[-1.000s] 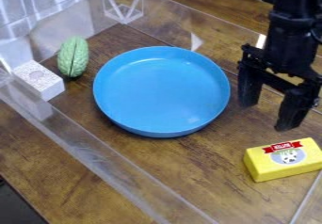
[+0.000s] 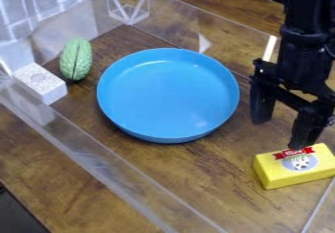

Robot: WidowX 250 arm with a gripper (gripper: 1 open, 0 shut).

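The black gripper (image 2: 285, 108) hangs at the right of the camera view, its fingers pointing down, apart from each other. It is above and just behind a yellow box (image 2: 293, 174) with a red label, which lies on the wooden table at the lower right. I see nothing held between the fingers. A blue round plate (image 2: 167, 92) lies in the middle, left of the gripper.
A green ribbed object (image 2: 76, 59) and a white block (image 2: 41, 82) sit at the left. Clear plastic panels edge the area. The wooden table (image 2: 170, 183) is bare in front of the plate.
The gripper has shifted slightly and lowered a little toward the yellow box. The plate and other objects look unmoved.
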